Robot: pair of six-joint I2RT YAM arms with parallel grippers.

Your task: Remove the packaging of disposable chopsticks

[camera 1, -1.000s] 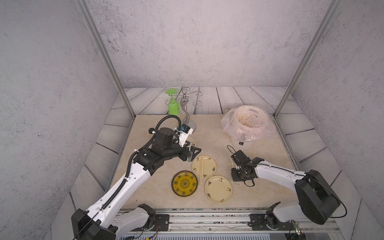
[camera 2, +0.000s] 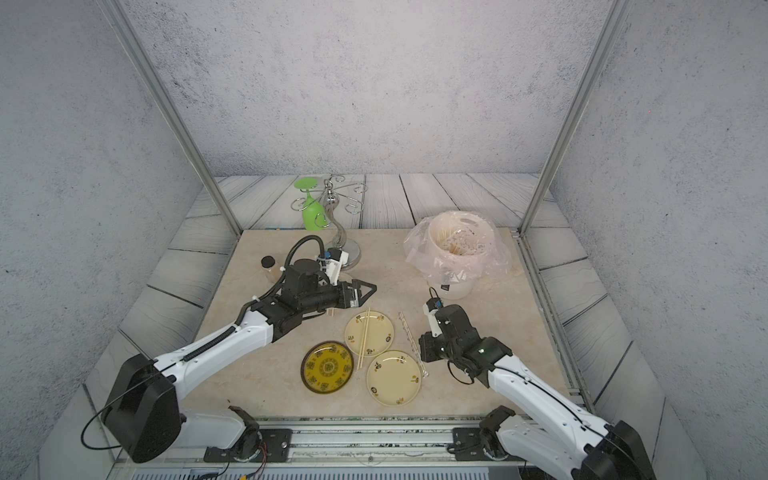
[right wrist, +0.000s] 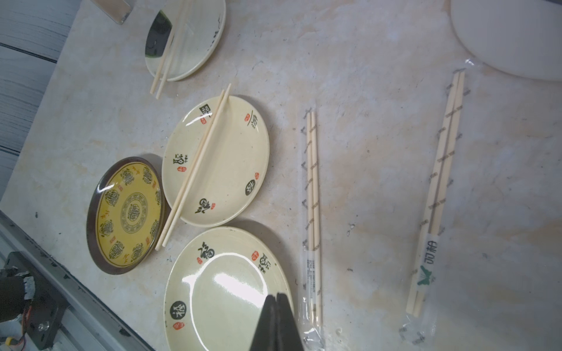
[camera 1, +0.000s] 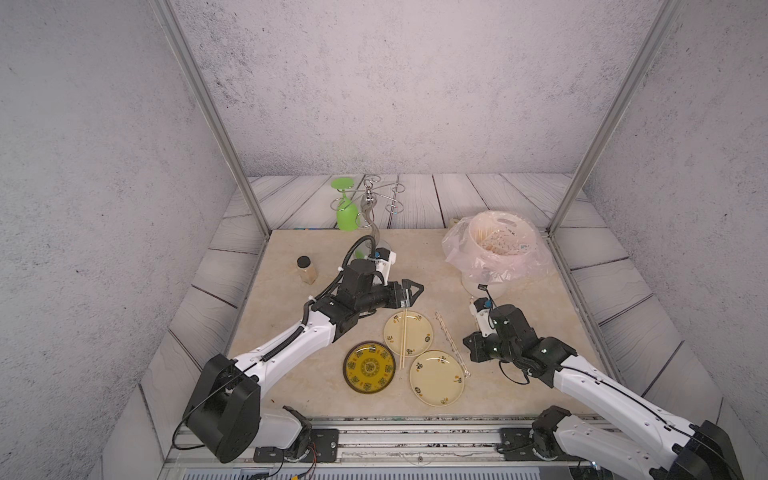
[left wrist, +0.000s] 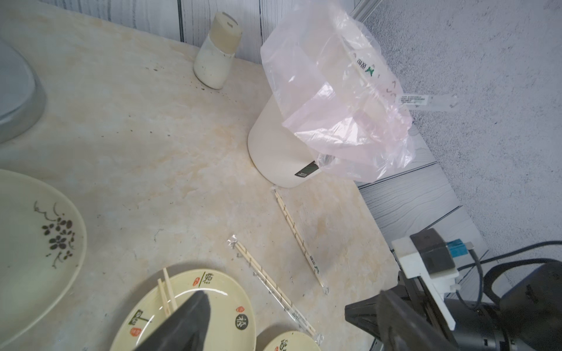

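Note:
Two wrapped chopstick pairs lie on the table. The nearer package (right wrist: 312, 216) is beside the cream plates; the farther package (right wrist: 436, 199), with a green mark, is toward the bin. My right gripper is shut with nothing between its fingers, and the nearer package lies outside them, just to the right in the right wrist view. My left gripper (camera 1: 416, 290) is open above the table behind the plates; its fingers (left wrist: 184, 321) are wide apart and empty in the left wrist view. Bare chopsticks (right wrist: 196, 166) rest across one cream plate (right wrist: 248, 169).
A white bin (left wrist: 278, 140) with a pink bag (left wrist: 351, 128) stands at the back right. A second cream plate (right wrist: 193, 245) and a brown plate (right wrist: 96, 225) sit at the front. A metal rack with a green goblet (camera 1: 346, 216) is at the back left.
The nearer package was not yet beside the plates; now it lies flat there and the right gripper is higher. My right gripper closed its fingers without catching the nearer package between them. The left gripper has moved right and turned toward the right arm.

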